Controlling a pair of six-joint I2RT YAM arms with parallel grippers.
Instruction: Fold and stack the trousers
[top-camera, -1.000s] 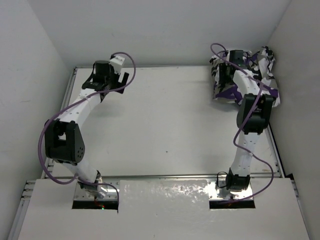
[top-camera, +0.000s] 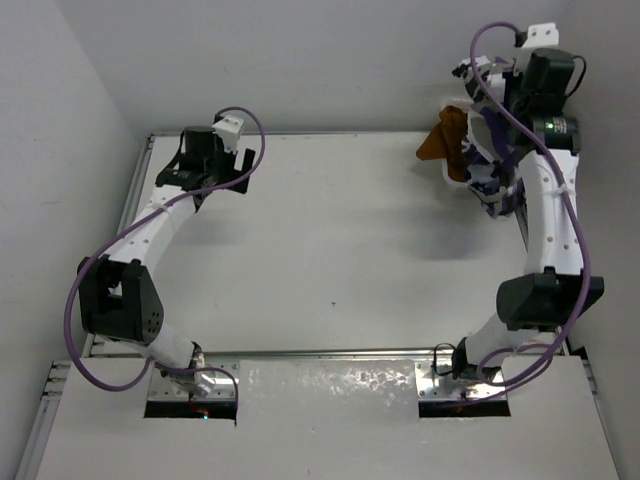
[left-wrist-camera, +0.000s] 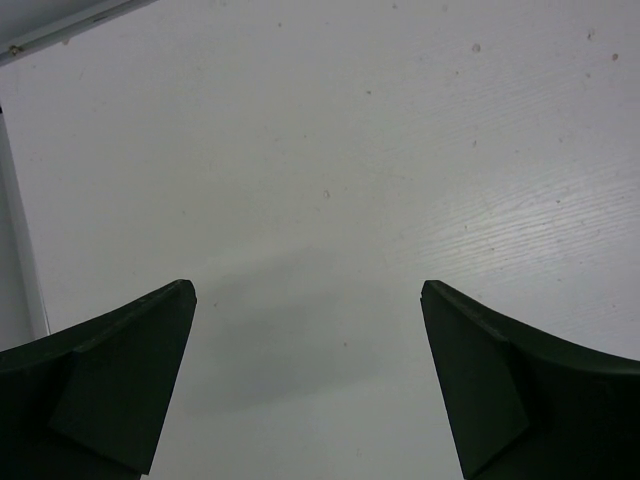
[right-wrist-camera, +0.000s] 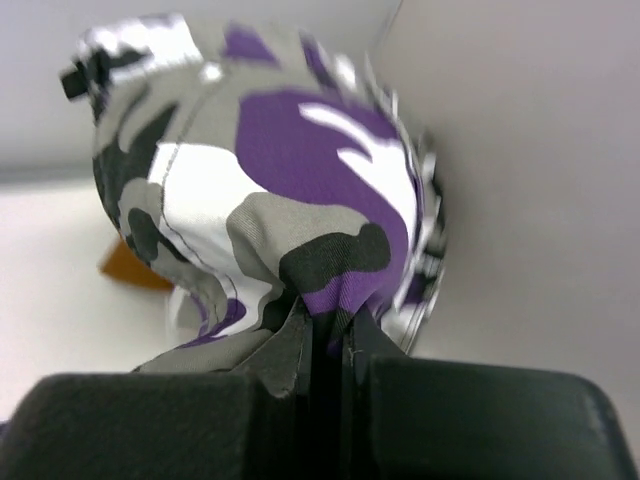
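Purple, white, grey and black camouflage trousers (right-wrist-camera: 310, 160) are bunched in my right gripper, which is shut on them and raised at the far right corner in the top view. Behind them, orange-brown cloth (top-camera: 443, 140) lies in a white container or on white material at the back right, partly hidden. More camouflage cloth (top-camera: 492, 190) hangs below the right arm. My left gripper stands open over bare table at the back left, nothing between its fingers.
The white table (top-camera: 330, 240) is clear across its middle and left. Walls (top-camera: 600, 230) enclose it at the back and sides, close beside the right arm.
My right gripper has risen and moved right with the camouflage trousers, uncovering more of the orange-brown cloth. The left arm has shifted slightly.
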